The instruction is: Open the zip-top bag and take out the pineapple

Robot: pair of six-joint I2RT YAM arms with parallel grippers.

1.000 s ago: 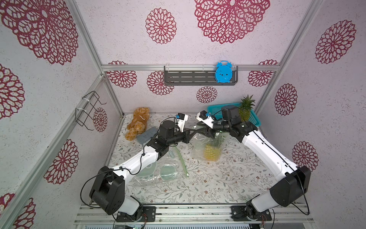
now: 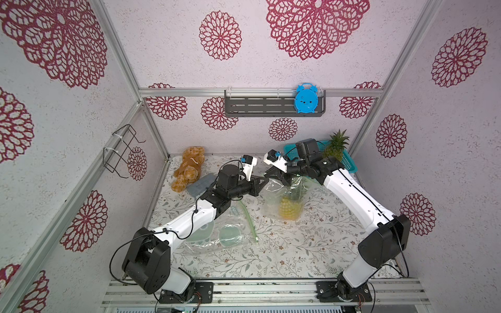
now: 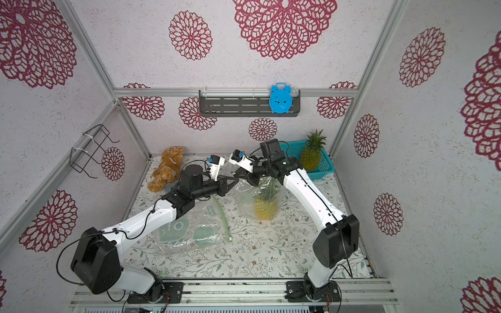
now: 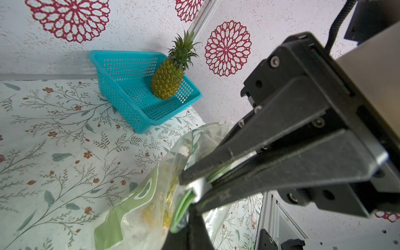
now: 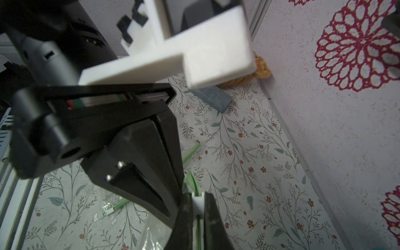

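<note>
A clear zip top bag (image 2: 272,200) stands at mid-table, with a yellow pineapple (image 2: 289,208) visible through its plastic. Both grippers meet at the bag's top left. In the left wrist view, my left gripper is shut at the bag's green zip strip (image 4: 181,210), the thin edge at its fingertips. A small white slider (image 5: 198,203) sits between the tips of my right gripper, which is shut on it. The left gripper's dark fingers (image 5: 145,166) are close beside it in the right wrist view. How far the zip is open is hidden.
A flat clear bag with a green strip (image 2: 249,221) lies front left. A teal basket (image 4: 118,102) with another pineapple (image 4: 168,79) stands back right. A brown plush toy (image 2: 189,169) and a grey-blue block (image 5: 212,98) lie back left. The front right is clear.
My right gripper has moved left and slightly back, and its arm has swung inward. My left arm and the bagged pineapple have hardly moved.
</note>
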